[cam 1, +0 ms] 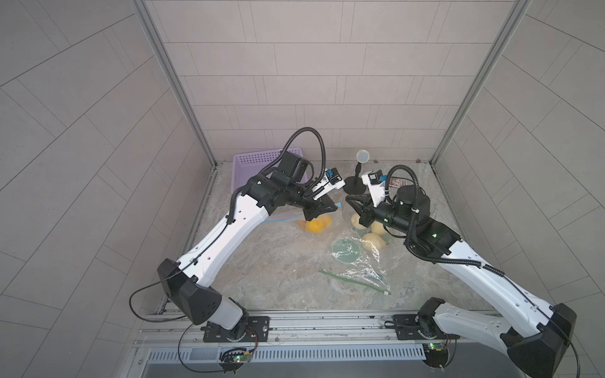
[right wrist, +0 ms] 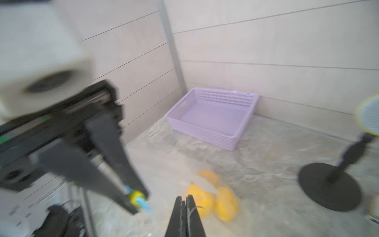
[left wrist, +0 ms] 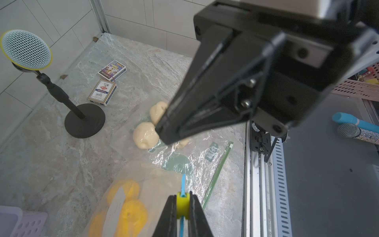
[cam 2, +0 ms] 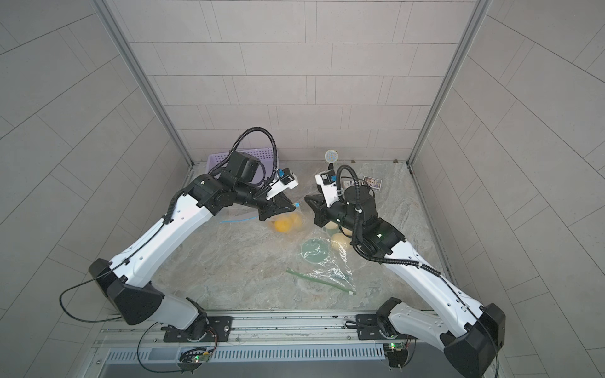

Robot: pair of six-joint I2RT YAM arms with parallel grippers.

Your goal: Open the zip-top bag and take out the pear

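Note:
My left gripper is shut on the yellow slider of the blue zipper [left wrist: 183,182] atop a frosted bag [left wrist: 158,185], lifted above the table with yellow fruit [left wrist: 132,215] inside. My right gripper is shut with nothing visible between its fingertips, hanging just right of the left one, above and near the bag. A second clear bag with pale pear-like fruit [left wrist: 145,135] and a green zipper [cam 1: 354,281] lies on the table to the right.
A lilac basket [right wrist: 211,110] stands at back left. A microphone stand [right wrist: 327,185] and two card boxes [left wrist: 101,92] are at the back. Bare table lies at front left.

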